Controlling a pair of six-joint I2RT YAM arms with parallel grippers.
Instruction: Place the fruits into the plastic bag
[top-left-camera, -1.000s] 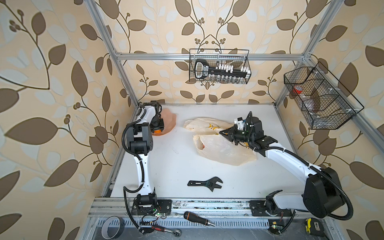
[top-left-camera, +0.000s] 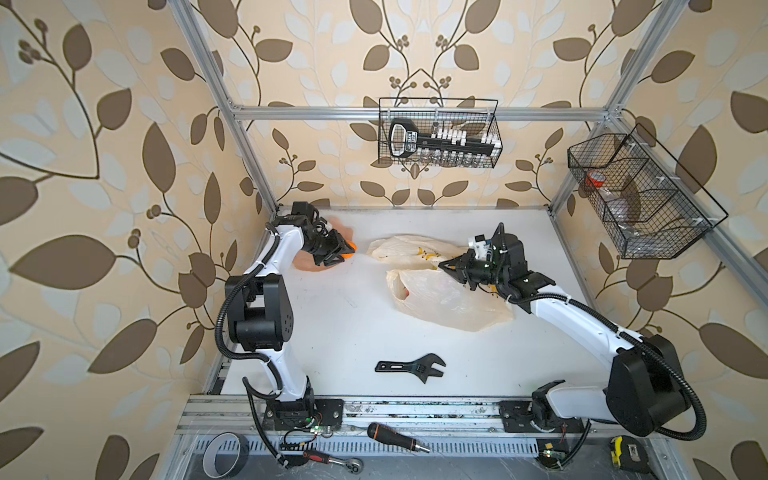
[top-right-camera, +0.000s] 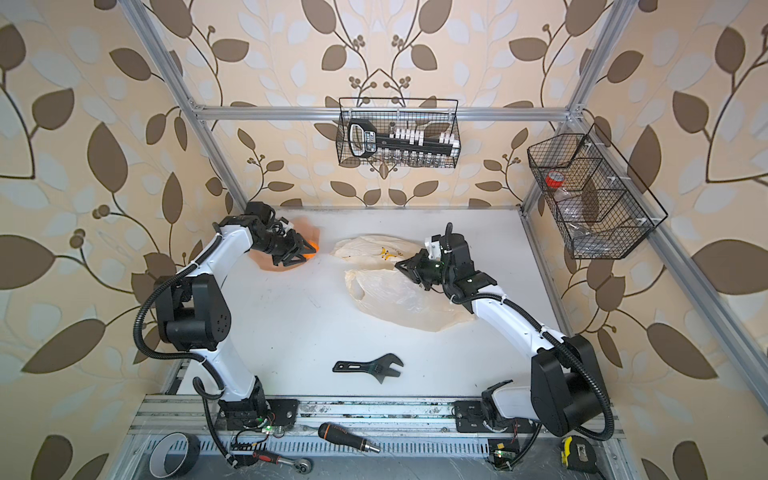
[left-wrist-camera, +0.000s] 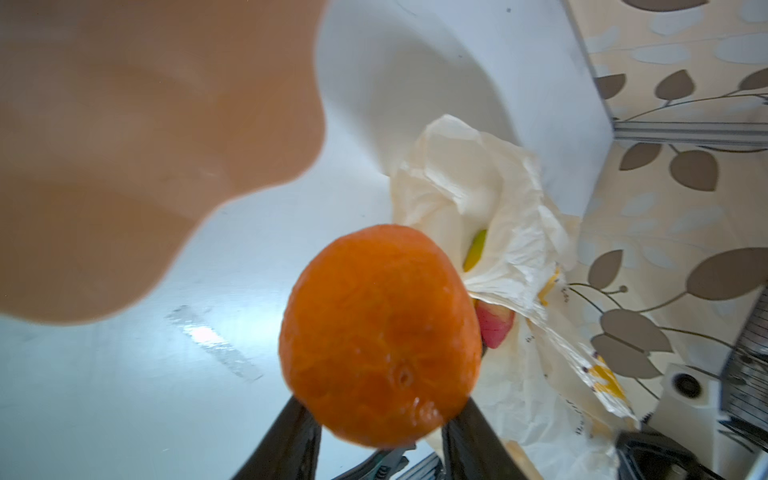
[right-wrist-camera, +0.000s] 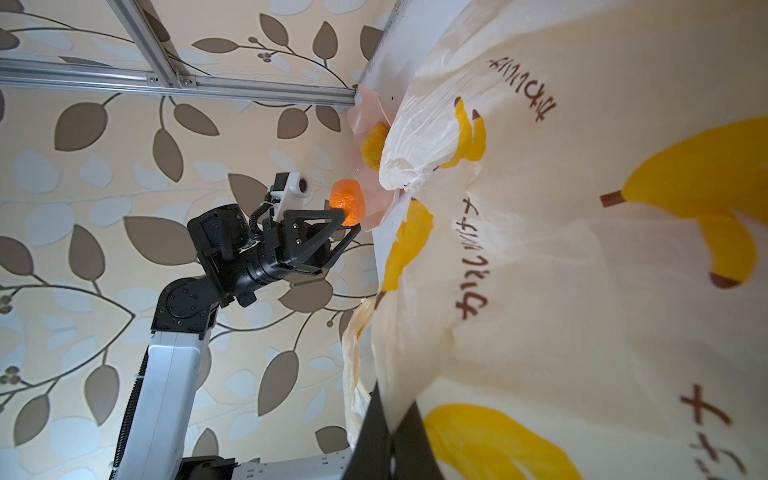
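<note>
An orange fruit (left-wrist-camera: 380, 328) is held up in my left gripper (top-left-camera: 342, 253), over the right side of the pink tray (top-left-camera: 316, 265). The cream plastic bag (top-left-camera: 448, 308), printed with bananas, lies mid-table; a red fruit (left-wrist-camera: 494, 324) and a yellow-green one (left-wrist-camera: 475, 248) show inside it in the left wrist view. My right gripper is shut on the bag's upper edge, lifting that side. In the right wrist view a fuzzy yellow fruit (right-wrist-camera: 373, 148) remains on the tray behind the bag.
An adjustable wrench (top-left-camera: 404, 366) lies near the table's front edge. Wire baskets (top-left-camera: 440, 136) hang on the back and right walls above the table. Bare table surrounds the bag at the front and left.
My left gripper has lifted the orange fruit from the tray and moved right, toward the bag. The right arm has not moved.
</note>
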